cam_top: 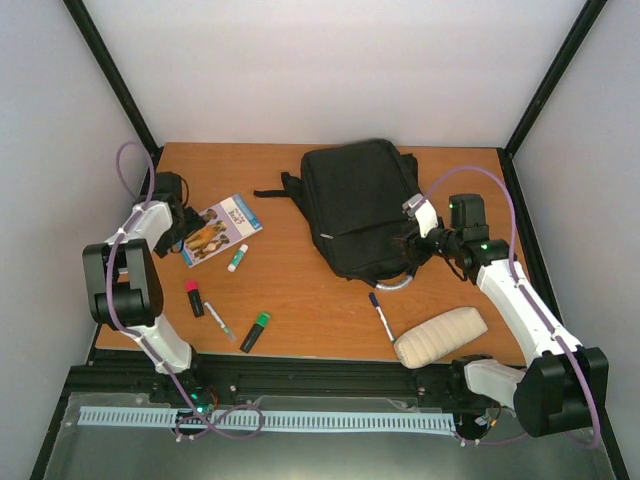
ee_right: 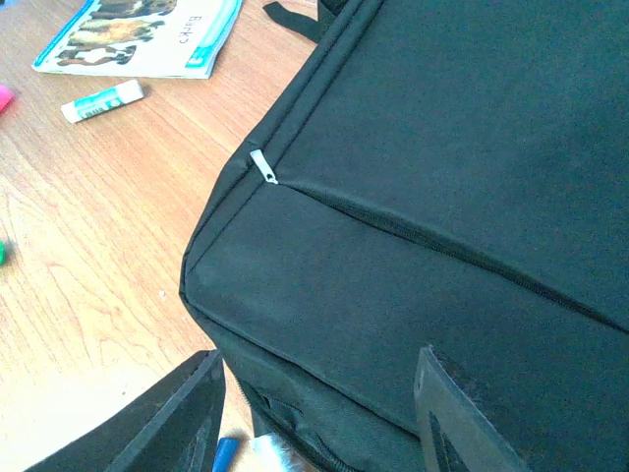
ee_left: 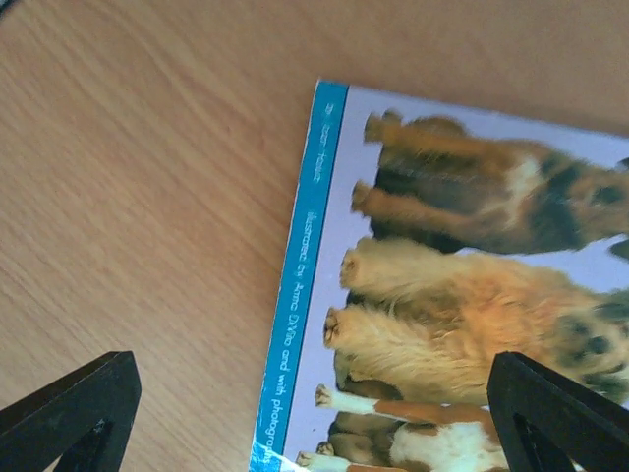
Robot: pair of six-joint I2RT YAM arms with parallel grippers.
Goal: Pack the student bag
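Note:
A black backpack [cam_top: 355, 210] lies closed on the table, its front pocket zip visible in the right wrist view. A book with animal photos [cam_top: 222, 230] lies at the left; in the left wrist view its blue spine edge [ee_left: 305, 246] runs between the open fingers of my left gripper, which holds nothing. My right gripper is open over the backpack's near end, empty. A glue stick [cam_top: 237, 257], dark markers [cam_top: 255, 332] with green or red caps, pens [cam_top: 380, 315] and a beige pouch [cam_top: 440, 336] lie loose on the table.
The wooden tabletop [cam_top: 300, 300] is clear between the markers and the backpack. Dark frame rails border it, with walls at the sides and back.

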